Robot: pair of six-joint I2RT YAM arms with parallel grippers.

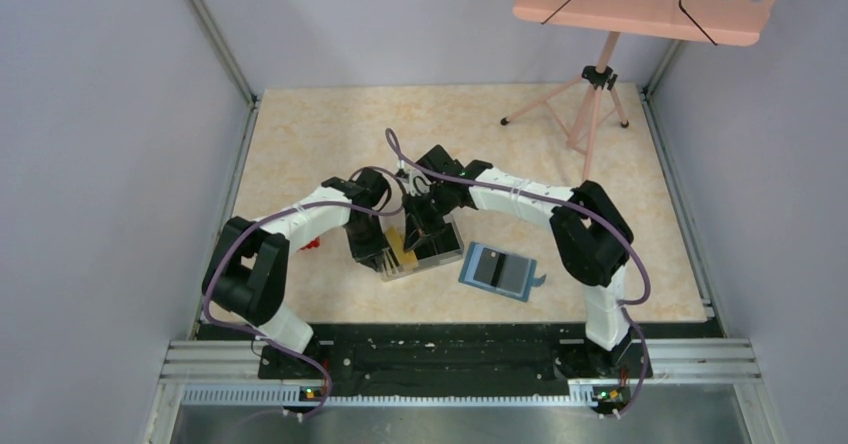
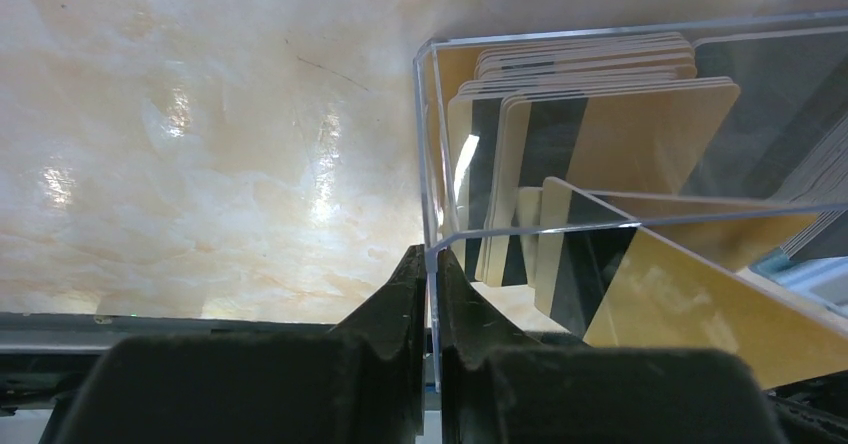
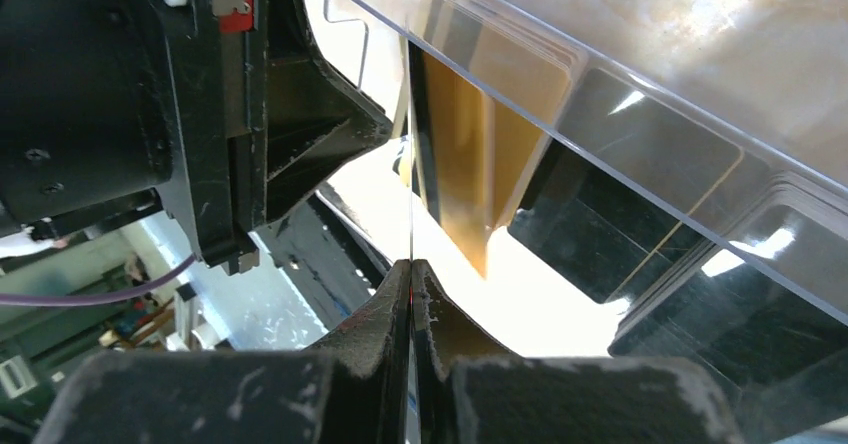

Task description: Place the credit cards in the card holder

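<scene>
The clear card holder (image 1: pixel 440 256) sits near the table's centre, holding gold and dark cards in sections. In the left wrist view my left gripper is at the holder's end wall (image 2: pixel 640 222), its narrowly spaced fingers either side of that clear edge. Stacked cards (image 2: pixel 630 124) stand inside; a gold card (image 2: pixel 700 304) leans out at an angle. My right gripper is shut above the holder, in line with a thin upright edge, perhaps a card; whether it grips this cannot be told. Gold cards (image 3: pixel 460 144) lie just beyond its fingertips.
A blue tray with a grey top (image 1: pixel 500 272) lies right of the holder. A small red object (image 1: pixel 311 244) is left of it, by the left arm. A pink stand (image 1: pixel 600 79) is at the back right. The table's back left is clear.
</scene>
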